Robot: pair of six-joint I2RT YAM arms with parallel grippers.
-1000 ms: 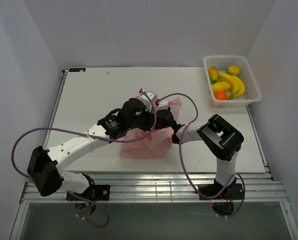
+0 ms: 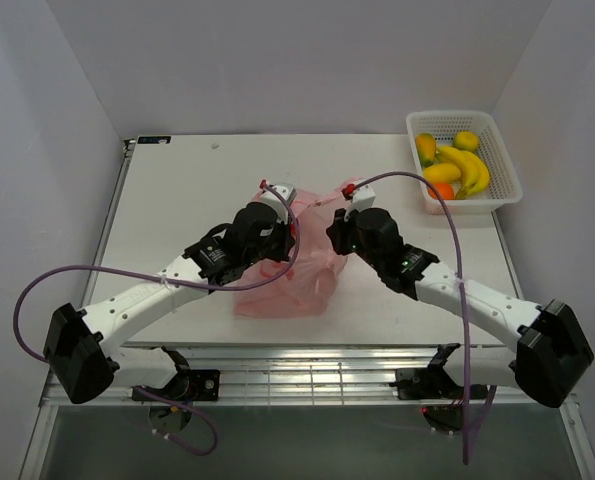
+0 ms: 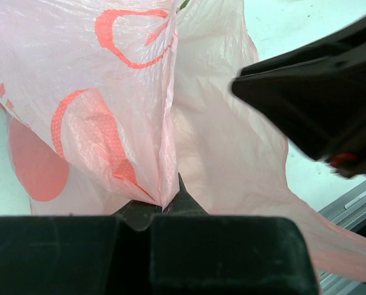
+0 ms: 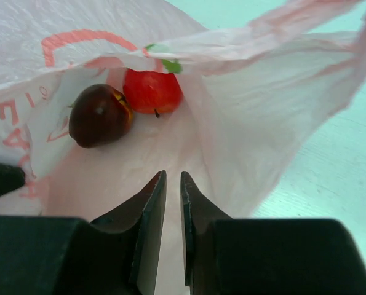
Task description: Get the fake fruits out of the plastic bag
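The pink-white plastic bag lies at the table's middle beneath both grippers. Its gathered film runs down into my left gripper, which is shut on it. From the right wrist view, the bag's mouth shows a dark purple-brown fruit and a red apple inside. My right gripper faces these fruits from the opening, fingertips close together with a narrow gap; I cannot tell whether anything is between them.
A white basket at the back right holds bananas, other yellow fruits and an orange one. The table is bare at the back left. Walls bound it at the sides and back.
My right arm has swung, its gripper moving rightward from beside the left one to the bag's right side. The left gripper has shifted slightly left.
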